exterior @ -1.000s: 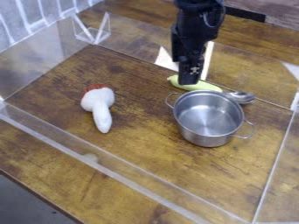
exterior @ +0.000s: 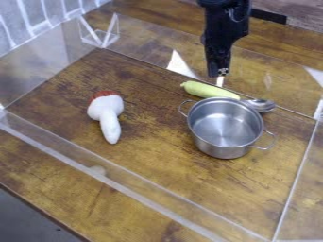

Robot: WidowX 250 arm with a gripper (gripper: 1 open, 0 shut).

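My black gripper (exterior: pixel 220 70) hangs at the top centre, above and behind a yellow-green corn cob (exterior: pixel 209 92); its fingertips are small and dark, and it looks shut with nothing visible between them. A steel pot (exterior: pixel 225 133) with two handles stands right of centre, in front of the corn. A metal spoon (exterior: pixel 260 104) lies behind the pot at its right. A white object with a red top (exterior: pixel 108 115), shaped like a toy with a long stem, lies at the left.
Clear plastic walls (exterior: pixel 76 151) border the wooden table (exterior: pixel 113 189) on several sides. The middle and front left of the table are mostly bare. A white railing stands at the back left.
The gripper has shifted slightly right and up, away from the corn, over the last second. The objects on the table look unmoved.
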